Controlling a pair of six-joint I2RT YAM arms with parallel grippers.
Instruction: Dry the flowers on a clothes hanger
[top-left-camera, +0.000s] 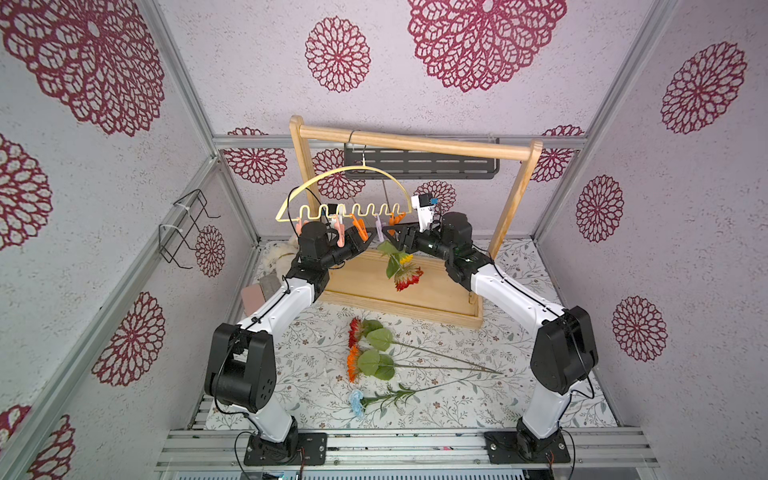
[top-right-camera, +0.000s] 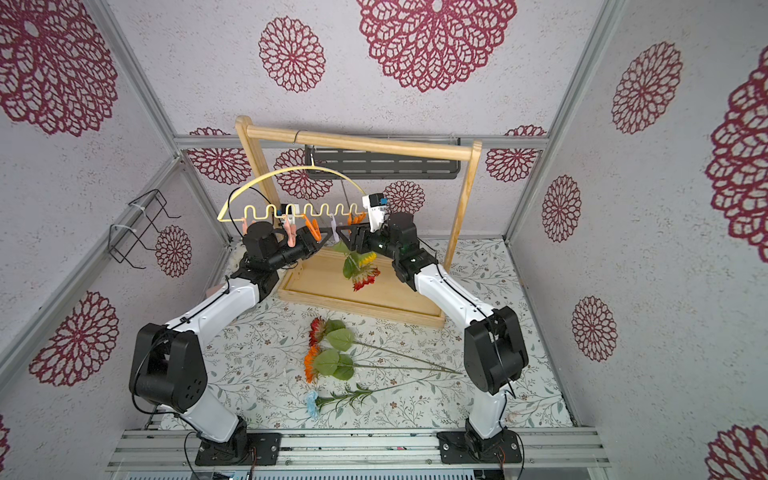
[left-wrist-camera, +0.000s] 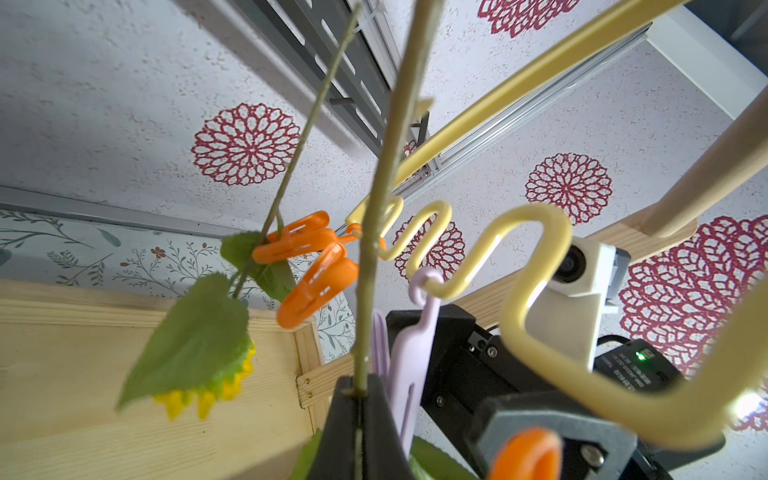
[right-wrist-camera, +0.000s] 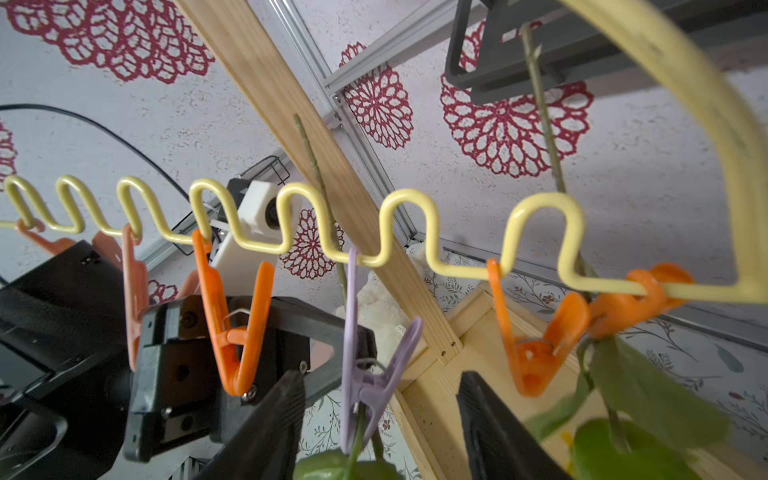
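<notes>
The yellow hanger hangs from the wooden rack, with several clips on its wavy bar. An orange clip grips the stem of a yellow flower, which hangs head down. Beside it is a purple clip, its lower end on a green stalk. My left gripper is shut on a thin upright stem close to this clip; a red flower hangs head down below. On either side of the purple clip stand the fingers of my open right gripper, apart from it.
A red flower, an orange flower and a light blue flower lie on the table, stems to the right. Another orange clip and pink clips hang close to the left arm.
</notes>
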